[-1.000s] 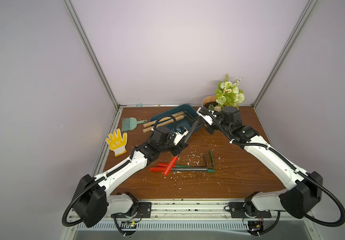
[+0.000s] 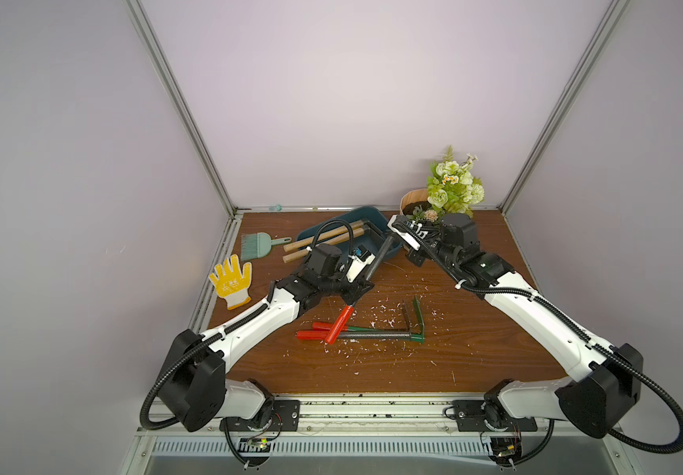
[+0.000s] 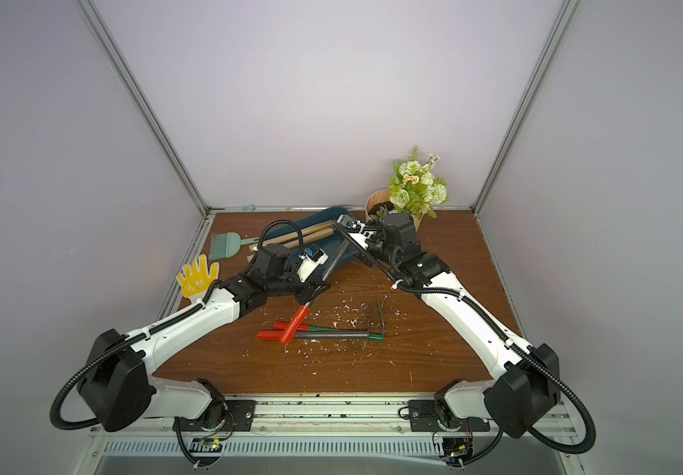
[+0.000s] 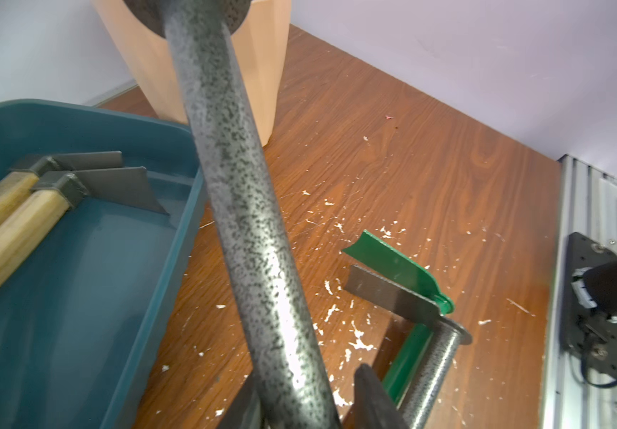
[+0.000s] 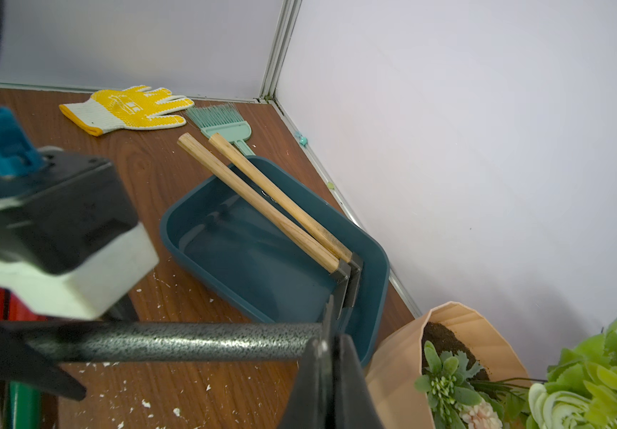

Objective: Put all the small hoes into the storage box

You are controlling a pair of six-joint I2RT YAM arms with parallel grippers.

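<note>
The small hoe, with its red handle (image 2: pixel 339 323) and speckled grey shaft (image 4: pixel 251 207), is held up slantwise over the table, in front of the blue storage box (image 4: pixel 152 325). My right gripper is shut on its thin blade (image 5: pixel 329 321), seen edge-on. Around the shaft, my left gripper stands part open; a gap shows between the shaft and one finger. The red handle points down toward the front of the table. Two wooden-handled hoes (image 5: pixel 269 203) lie in the box, their handles over its rim.
Two more red-handled tools lie at the front: a green-bladed one (image 4: pixel 394 264) and a grey-shafted one (image 4: pixel 430 371). A flower pot (image 5: pixel 408 357) stands behind my right gripper. A glove (image 2: pixel 231 281) and brush (image 2: pixel 256 245) lie left. The table's right side is clear.
The left arm's elbow has shifted slightly to the right, while its gripper has barely moved along the hoe. My right arm and the hoe's head stay nearly in place.
</note>
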